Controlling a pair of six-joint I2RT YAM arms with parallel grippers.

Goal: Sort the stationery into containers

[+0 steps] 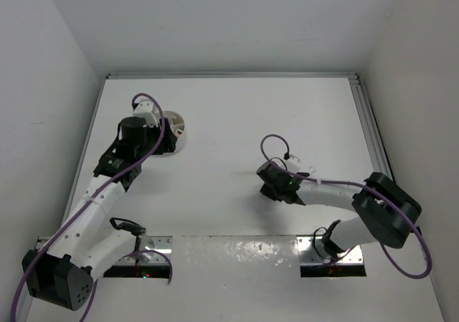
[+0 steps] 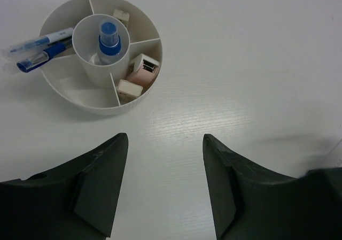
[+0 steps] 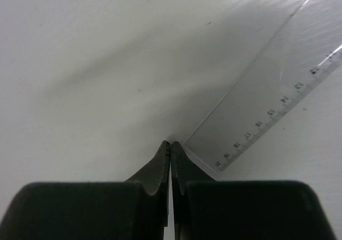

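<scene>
In the left wrist view a round white container point(image 2: 75, 93) with compartments and a central cup stands ahead of my left gripper, which is open and empty over bare table. Two pens point(image 2: 41, 56), small light blocks point(image 2: 130, 89) and a blue-capped clear bottle point(image 2: 109, 39) are inside it. My right gripper is shut, low over the table. A clear ruler point(image 3: 256, 98) lies flat to the right, its near end beside the fingertips; nothing shows between them. From above, the right arm mostly hides the ruler.
The white table point(image 1: 222, 135) is clear between the two arms and along the back. Walls close off the left, right and far sides. From above, the left arm partly covers the container.
</scene>
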